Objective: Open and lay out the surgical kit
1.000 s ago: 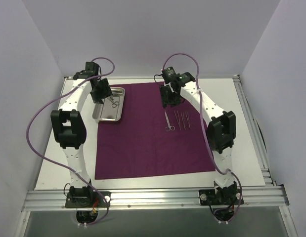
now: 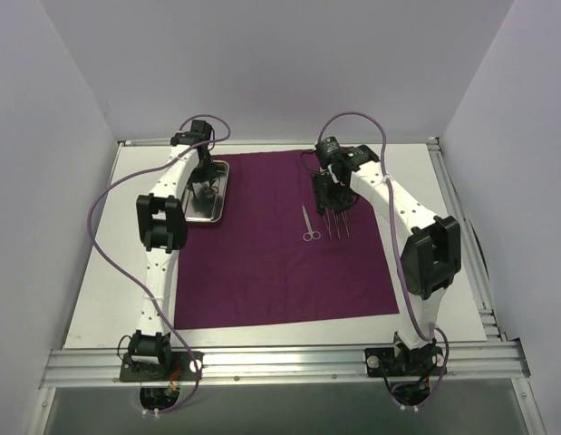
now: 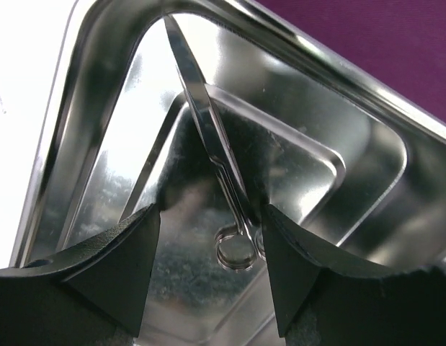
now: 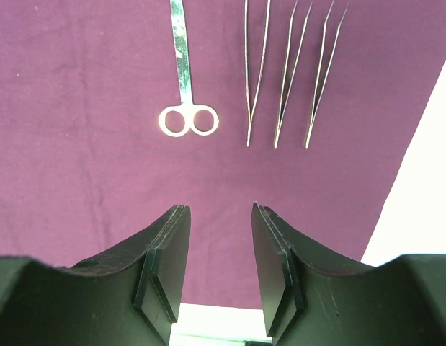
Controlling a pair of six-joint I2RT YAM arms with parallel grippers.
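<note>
In the left wrist view, scissors [image 3: 208, 130] lie inside the steel tray [image 3: 338, 54], their finger loops between the fingers of my open left gripper. The fingers are spread on either side and are not closed on them. My right gripper stands part open above the purple cloth [image 4: 122, 173], nothing between its fingers. Ahead of it in the right wrist view, another pair of scissors [image 4: 185, 79] lies flat, with three tweezers to its right: the first [image 4: 252, 101], the second [image 4: 284, 94] and the third [image 4: 316, 101].
The tray [image 2: 217, 211] sits at the cloth's upper left corner in the top view. Most of the lower cloth [image 2: 280, 281] is bare. A white table [image 2: 103, 290] surrounds it, with metal rails [image 2: 289, 372] along the front edge.
My left gripper has moved to the right over the tray, reaching the scissors inside. My right arm has shifted to the right and slightly nearer, above the tweezers. The laid-out instruments have not moved.
</note>
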